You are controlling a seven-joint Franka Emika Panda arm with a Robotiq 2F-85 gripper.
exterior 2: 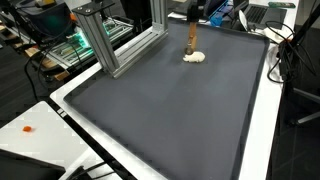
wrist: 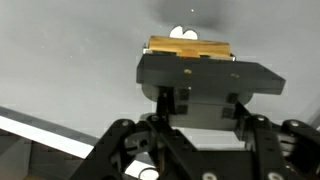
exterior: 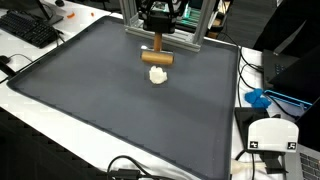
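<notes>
A wooden mallet-like piece (exterior: 157, 58) is held in my gripper over the grey table, by the thin wooden stem rising from its cylinder. My gripper (exterior: 157, 31) is just above, holding the stem's top. In exterior view 2 the wooden stem (exterior 2: 192, 38) stands upright under the dark gripper. The wrist view shows the wooden cylinder (wrist: 188, 46) beyond a broad black block (wrist: 205, 75) across the fingertips. That block hides what lies between them, so I cannot see where they hold the stem. A small white lumpy object (exterior: 158, 75) lies just in front of the cylinder.
A silver metal-framed stand (exterior: 190, 40) is behind the gripper at the table's back edge. Most of the grey tabletop (exterior: 110, 100) is bare. A keyboard (exterior: 32, 28) and a blue item (exterior: 257, 98) lie outside the table.
</notes>
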